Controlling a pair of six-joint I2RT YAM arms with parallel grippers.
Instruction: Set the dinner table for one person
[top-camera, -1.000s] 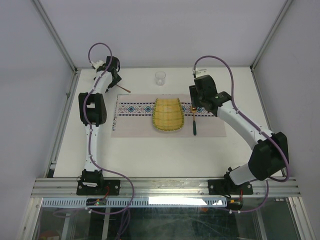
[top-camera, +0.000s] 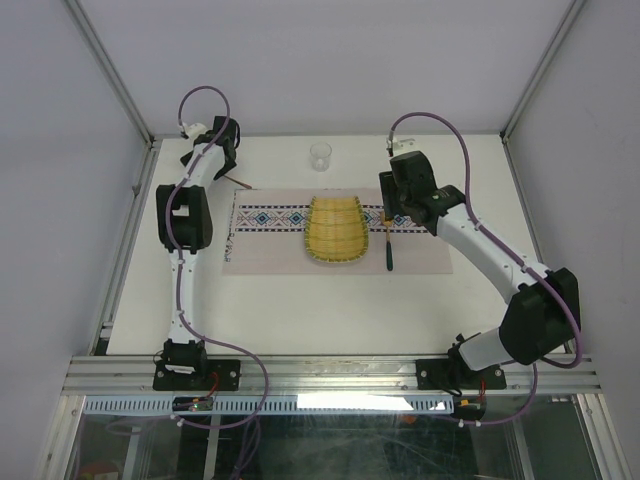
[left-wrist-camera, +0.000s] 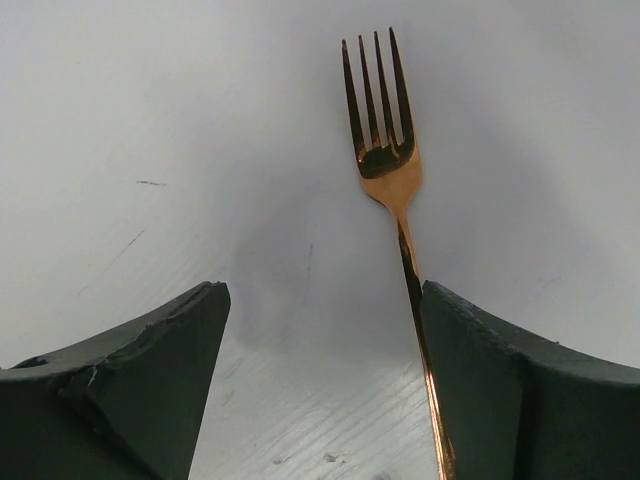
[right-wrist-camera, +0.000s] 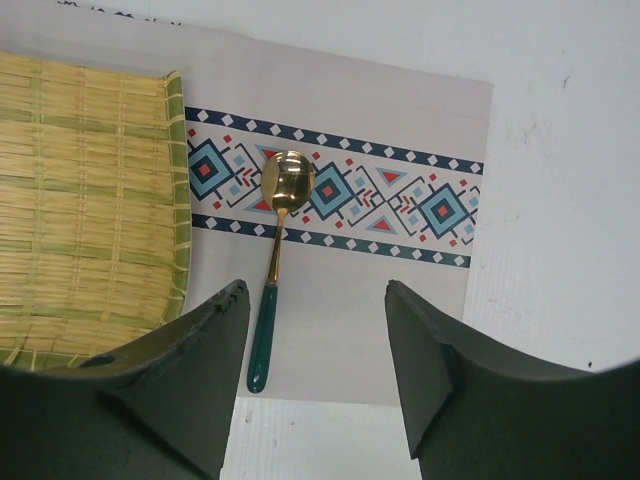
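Observation:
A gold fork (left-wrist-camera: 390, 175) lies on the bare white table at back left, with my open left gripper low over it, the handle near one finger. A woven yellow basket-tray (top-camera: 336, 230) sits mid-placemat (top-camera: 270, 258). To its right lies a gold spoon with dark green handle (right-wrist-camera: 265, 320). My right gripper hovers over that side of the mat, fingers apart with nothing between them. A clear glass (top-camera: 320, 154) stands behind the mat.
The white table is clear in front of the mat (top-camera: 310, 315) and at the back right. Grey walls bound the table at the back and sides.
My left gripper has shifted slightly left and to the front in the top view, and the fork has moved with it. The right arm has barely moved.

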